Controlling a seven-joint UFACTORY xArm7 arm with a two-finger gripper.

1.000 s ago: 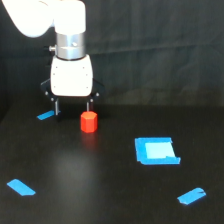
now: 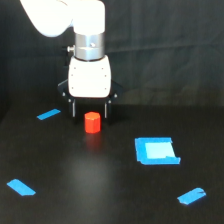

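A small red block [image 2: 92, 122] stands on the dark table, left of centre in the camera view. My white gripper [image 2: 92, 110] is directly over it in this view, pointing down and open. Its left fingertip [image 2: 73, 112] and right fingertip [image 2: 109, 112] show on either side of the block's top, with visible gaps to it. Whether the fingers are level with the block or farther back cannot be told from this angle.
A white square edged in blue tape [image 2: 150, 160] lies to the right on the table. Separate blue tape strips lie at front left [image 2: 21, 187], front right [image 2: 191, 196] and back left [image 2: 49, 114]. Dark bare table lies between them.
The gripper has moved right, from left of the block to over it, and stays open. The red block appears very slightly farther right.
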